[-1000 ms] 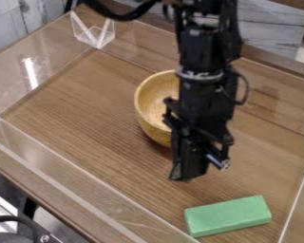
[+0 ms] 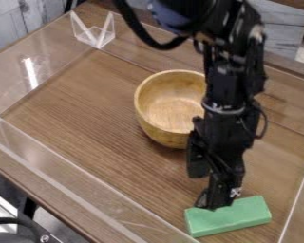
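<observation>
A black arm hangs from the top of the view, its gripper [image 2: 217,193] low over the mint-green block [image 2: 228,220] at the lower right, the fingertips at or just above its left part; whether they touch it I cannot tell. The gripper is open. A yellow bowl [image 2: 162,94] sits behind the arm, left of it, partly hidden by it.
The wooden table [image 2: 79,123] is clear on the left. A clear angular object [image 2: 94,28] stands at the back left. Black cables lie at the lower left edge.
The gripper has moved down and toward the front, closer over the green block. The block and the bowl stay in place.
</observation>
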